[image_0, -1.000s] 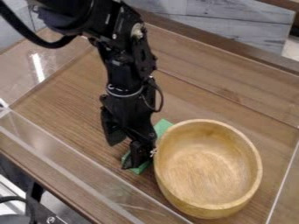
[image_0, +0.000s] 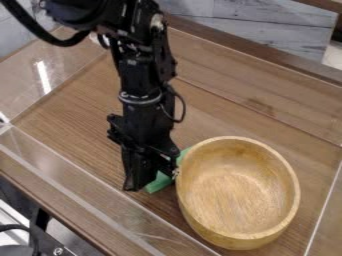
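My black gripper (image_0: 144, 170) points down at the wooden table, just left of a green object (image_0: 163, 182) that lies partly hidden behind it and against the left side of a round wooden bowl (image_0: 238, 193). The fingertips are dark and overlap each other in this view. They look shut, and I see nothing clearly held between them.
The wooden table (image_0: 80, 120) is clear at the left and behind the arm. The bowl takes up the front right. Clear sheet edging runs along the front left, and a pale grey wall stands at the back.
The arm and gripper have shifted slightly over the last second, staying beside the green object. My gripper closed its fingers but missed the green object, which still lies against the bowl. The bowl stays where it was.
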